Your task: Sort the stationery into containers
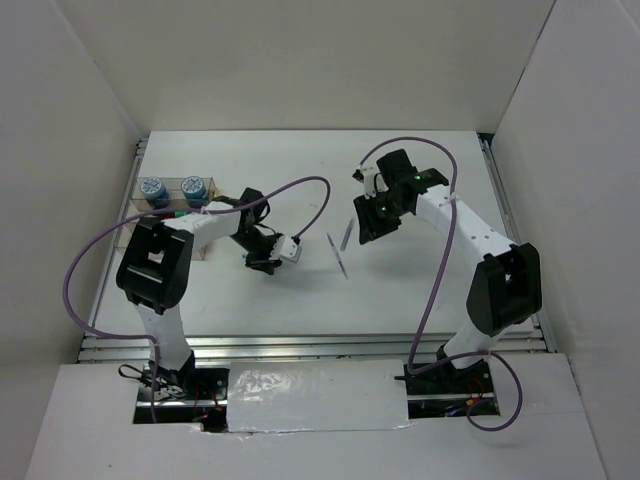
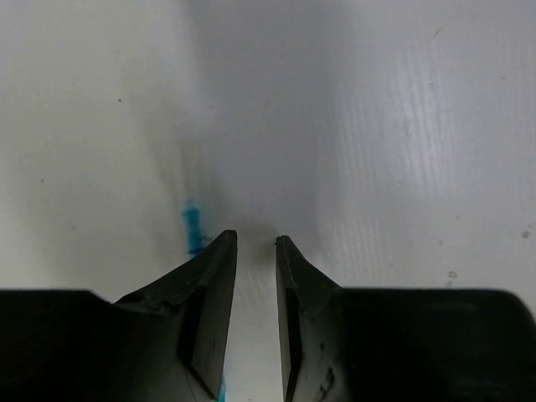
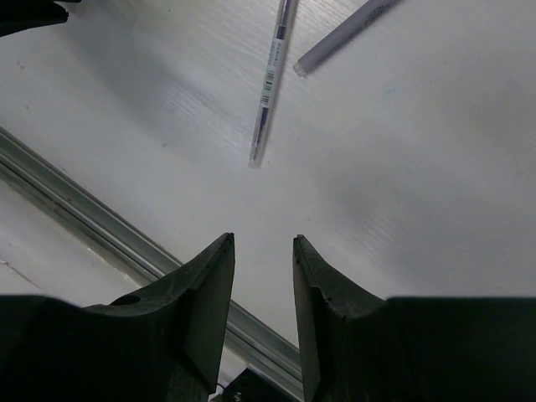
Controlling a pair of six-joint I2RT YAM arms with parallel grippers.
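Note:
A blue pen [image 2: 192, 222] lies on the table just under my left gripper, whose fingers stand slightly apart with nothing visible between them; in the top view that pen is mostly hidden by the arm. A clear pen with a barcode [image 3: 269, 84] and a grey pen [image 3: 339, 38] lie on the bare table at the centre, between the arms. My right gripper is open over empty table beside them.
At the far left stands a clear divided container [image 1: 196, 252] holding tape rolls [image 1: 194, 186] and coloured items, partly behind the left arm. Free table lies at the back and front. Metal rails edge the table.

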